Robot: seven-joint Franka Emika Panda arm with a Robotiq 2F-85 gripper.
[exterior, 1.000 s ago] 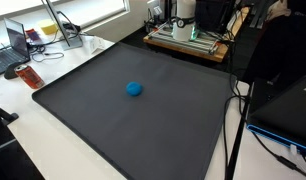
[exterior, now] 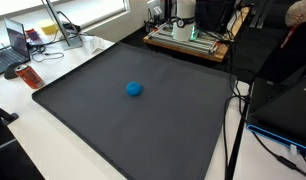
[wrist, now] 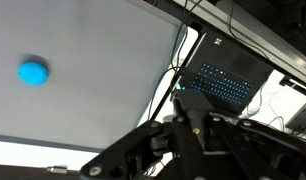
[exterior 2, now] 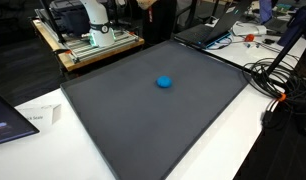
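Observation:
A round blue object [exterior: 134,88] lies on the large dark grey mat, and the same blue object [exterior 2: 164,81] shows on the mat's far half in exterior view 2. In the wrist view the blue object [wrist: 33,73] is at the left, well away from my gripper. The gripper fills the lower right of that view, over the mat's edge near a laptop. Its fingers appear closed about a dark, blunt shape [wrist: 195,100], whose outline is hard to make out against the black gripper. Neither exterior view clearly shows the gripper.
Beside the mat [exterior: 93,130] stand a red can [exterior: 30,77] and a laptop [exterior: 15,40], with cables nearby. A black laptop [wrist: 228,75] lies under the gripper's side in the wrist view. Most of the mat is bare.

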